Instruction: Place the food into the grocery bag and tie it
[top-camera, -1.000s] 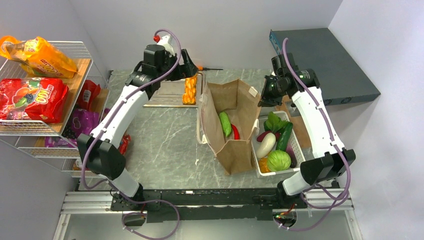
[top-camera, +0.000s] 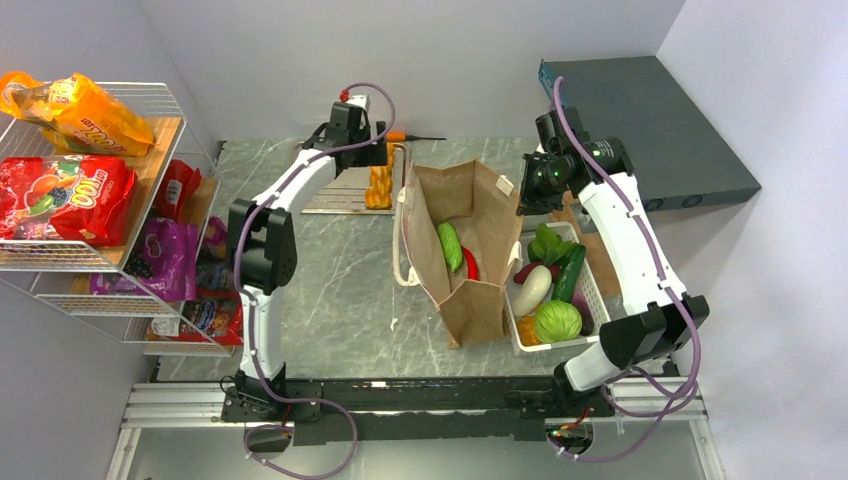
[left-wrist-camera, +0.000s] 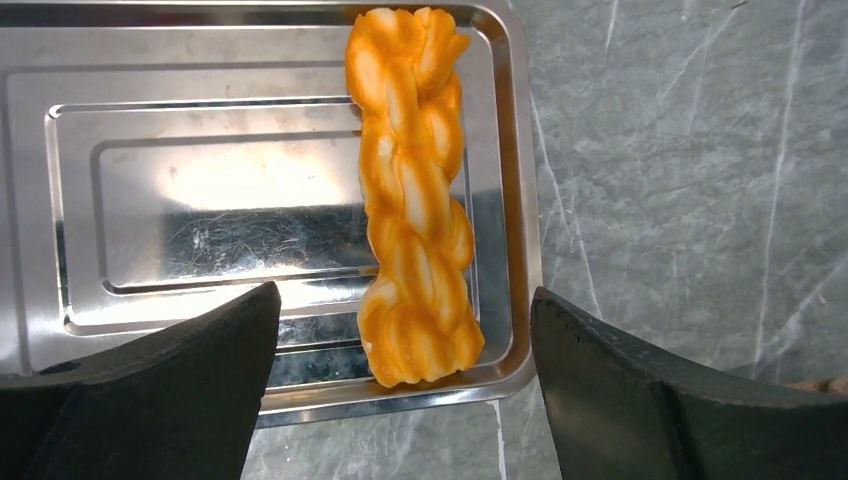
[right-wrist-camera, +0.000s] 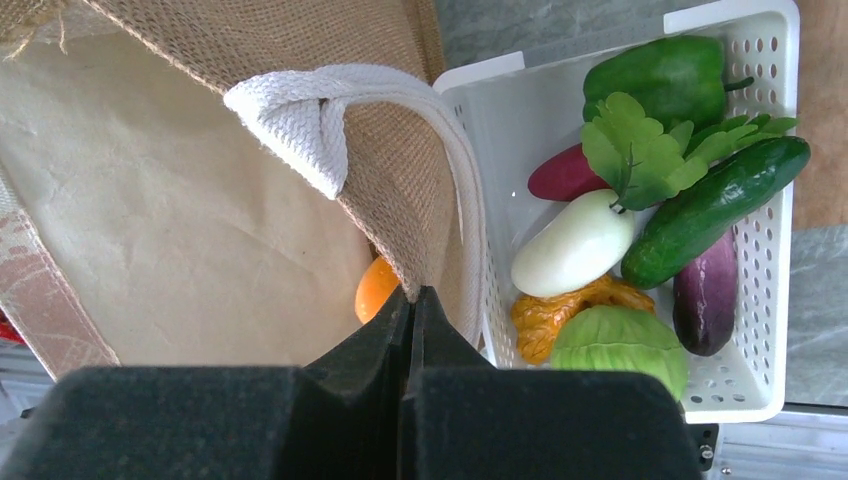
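A braided orange bread (left-wrist-camera: 415, 200) lies on a metal tray (left-wrist-camera: 200, 160) at the back of the table. My left gripper is open above the bread's near end, its fingers (left-wrist-camera: 150, 385) apart on either side and not touching it. The brown grocery bag (top-camera: 478, 312) stands open mid-table. A green vegetable (top-camera: 449, 245) and a red pepper (top-camera: 470, 263) lie inside. At the bag's right rim, my right gripper is shut on the thin burlap edge. Something orange (right-wrist-camera: 376, 290) shows inside the bag in the right wrist view.
A white basket (right-wrist-camera: 765, 370) of vegetables stands against the bag's right side. Shelves (top-camera: 150, 240) with snack packs are at the left, a dark box (top-camera: 650, 130) at the back right. Left of the bag the table is clear.
My left arm has swung rightward and its gripper has come lower over the tray, nearer the bread. The right arm and the bag have hardly moved.
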